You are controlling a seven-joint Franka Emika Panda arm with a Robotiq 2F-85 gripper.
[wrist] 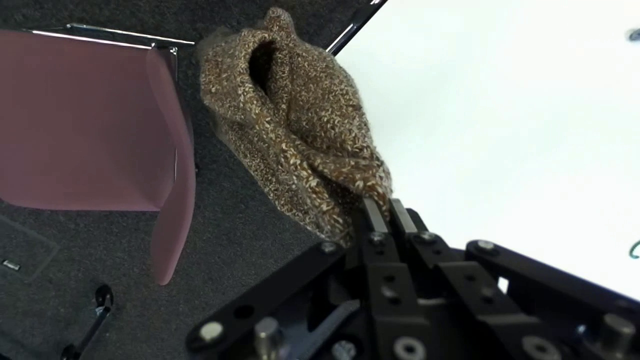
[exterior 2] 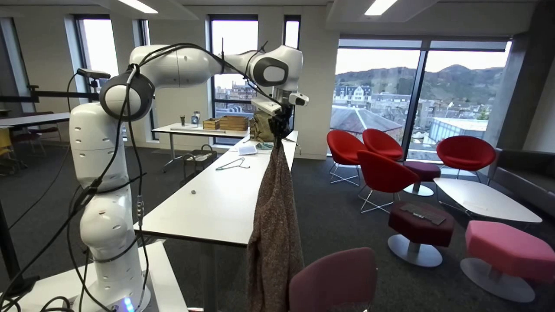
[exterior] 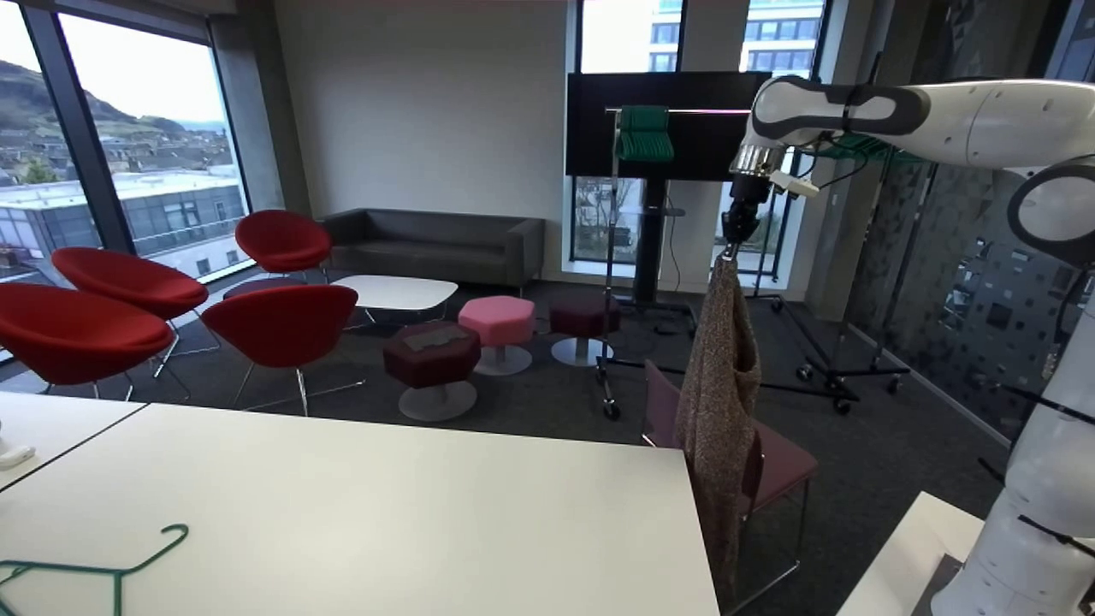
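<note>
A brown flecked knit garment (exterior: pixel 721 380) hangs down from my gripper (exterior: pixel 730 251), which is shut on its top edge. In the second exterior view the garment (exterior 2: pixel 275 218) drops beside the near end of the white table, below the tabletop's height. Its lower end runs behind the chair back there. From the wrist, the cloth (wrist: pixel 324 102) is bunched between the fingertips and falls away in folds, with a dark opening near its far end. A green hanger (exterior: pixel 118 568) lies on the table, apart from the garment.
The white table (exterior: pixel 411 503) is mostly bare. A mauve chair (exterior 2: pixel 335 281) stands close by the hanging cloth. Behind are a rail with green hangers (exterior: pixel 644 133), stools and red chairs. Wooden boxes (exterior 2: pixel 234 123) and a bag sit at the table's far side.
</note>
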